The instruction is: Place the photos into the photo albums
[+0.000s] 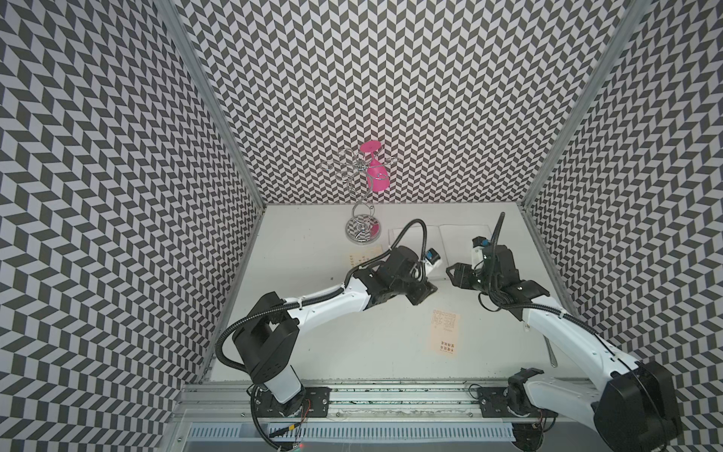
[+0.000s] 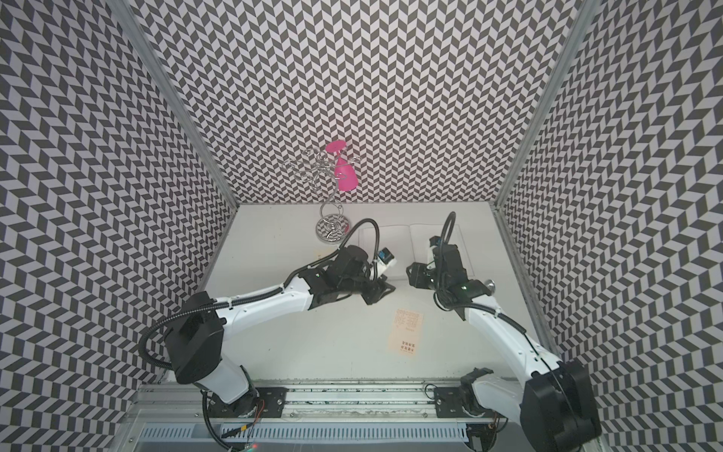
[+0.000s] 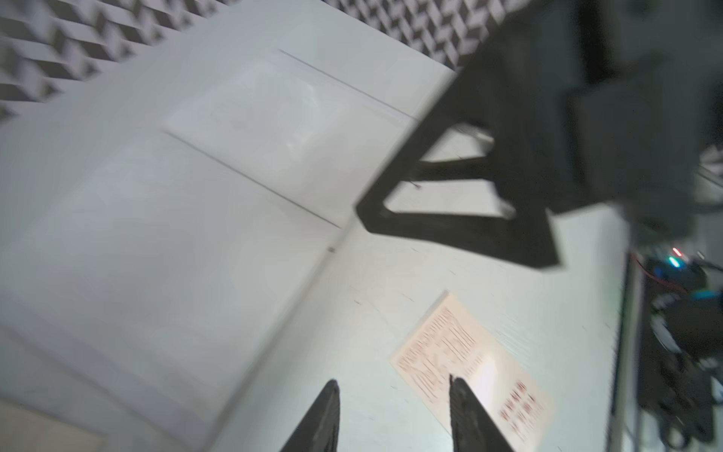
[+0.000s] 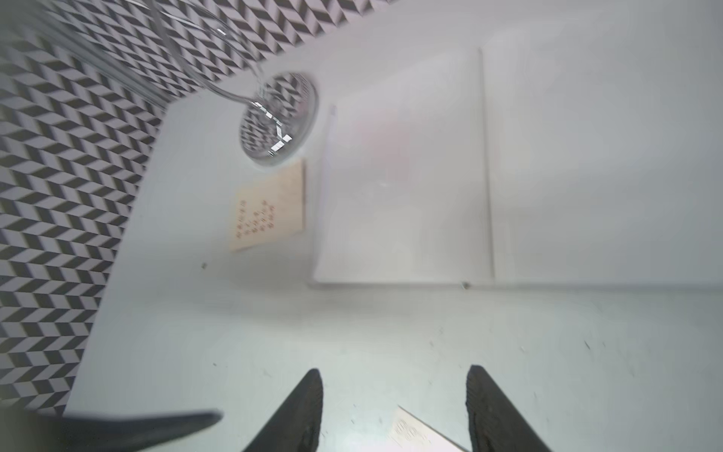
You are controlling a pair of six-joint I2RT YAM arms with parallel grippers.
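The open white album (image 4: 399, 188) lies at the back of the table, partly behind my arms in the top views. One pale peach photo (image 2: 406, 331) lies front centre; another (image 4: 269, 207) is left of the album, partly hidden from above. My left gripper hangs over the table in front of the album, fingers apart with nothing seen between them. My right gripper stands open and empty to its right, facing the album.
A metal stand with a round mirrored base (image 1: 363, 229) and pink parts (image 1: 377, 174) stands at the back. The left side and front of the table (image 1: 278, 256) are mostly clear.
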